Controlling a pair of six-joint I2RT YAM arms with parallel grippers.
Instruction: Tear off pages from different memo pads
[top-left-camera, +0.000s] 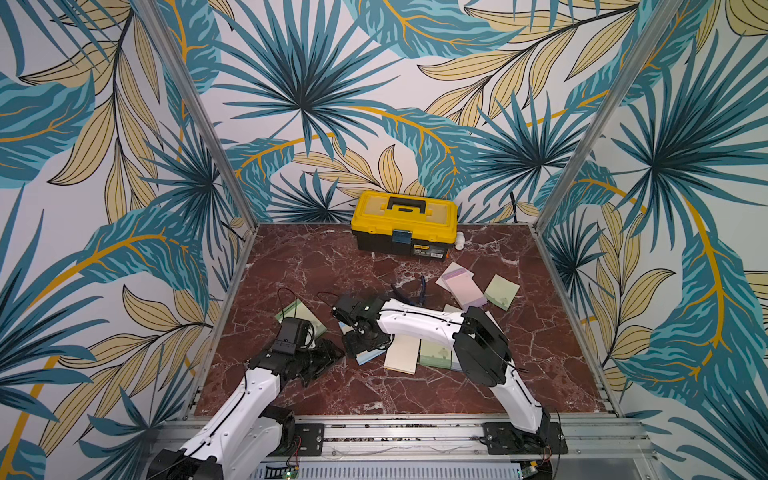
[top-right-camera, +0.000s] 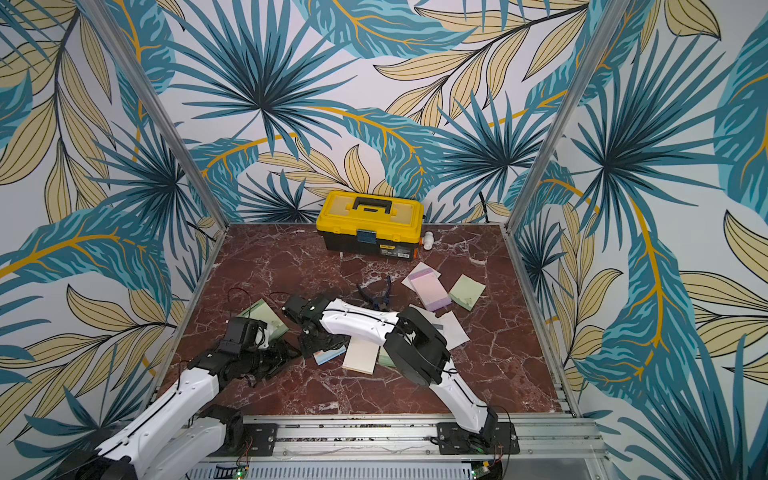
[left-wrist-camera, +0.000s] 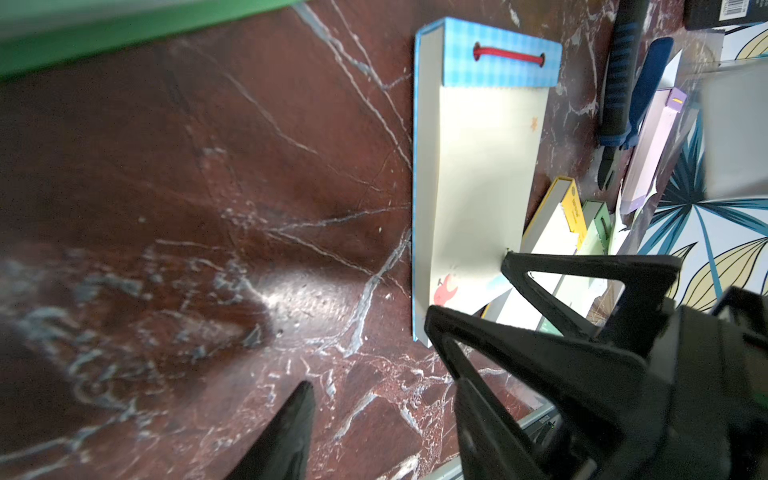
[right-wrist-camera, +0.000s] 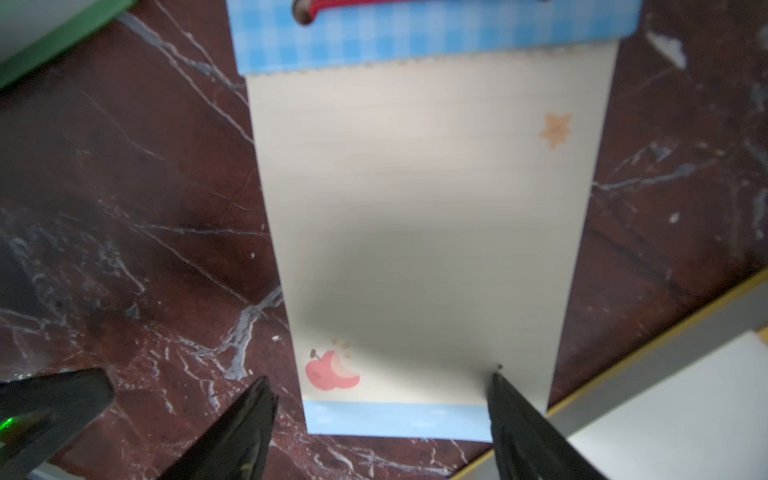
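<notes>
A memo pad (left-wrist-camera: 480, 176) with blue checked binding (right-wrist-camera: 432, 28), red cord and cream pages lies on the marble table. My right gripper is directly over its lower end, fingers parted, the right finger at the bottom right of the page, nothing visibly held. My left gripper stands open just to the left of the pad's lower end, low over bare table. In the left wrist view the dark fingers of the right gripper reach across that same pad. Both overhead views show the two grippers close together at the front middle, arms partly hiding the pads.
A yellow toolbox (top-left-camera: 404, 216) stands at the back, a white bottle (top-right-camera: 428, 240) beside it. Dark pliers (left-wrist-camera: 616, 96), a pink pad (top-left-camera: 462, 284), a green pad (top-right-camera: 467, 292) and several others lie to the right and behind. The table's far left is mostly clear.
</notes>
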